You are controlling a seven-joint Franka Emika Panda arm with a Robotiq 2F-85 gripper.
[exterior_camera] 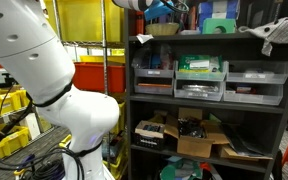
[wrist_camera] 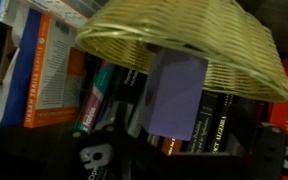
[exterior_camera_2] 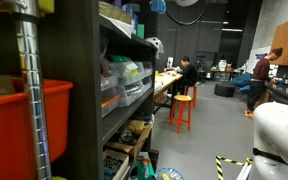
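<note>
In the wrist view my gripper is open, its dark fingers at the left and right of the lower picture. A flat lavender object (wrist_camera: 174, 95) shows in the space between them; no grip on it is visible. Beyond it curves the rim of a pale wicker basket (wrist_camera: 199, 30). Exterior view 1 has the basket (exterior_camera: 163, 29) on the top shelf, with the arm (exterior_camera: 69, 110) reaching up out of the picture and its wrist coming back in above the basket. The fingertips are hard to make out there.
Several books stand close around the basket, among them an orange-and-white one (wrist_camera: 54, 75) and a red one (wrist_camera: 287, 95). Below the top shelf are clear plastic drawers (exterior_camera: 199, 90) and cardboard boxes (exterior_camera: 194, 130). A grey plush toy (exterior_camera: 274, 35) hangs at the right.
</note>
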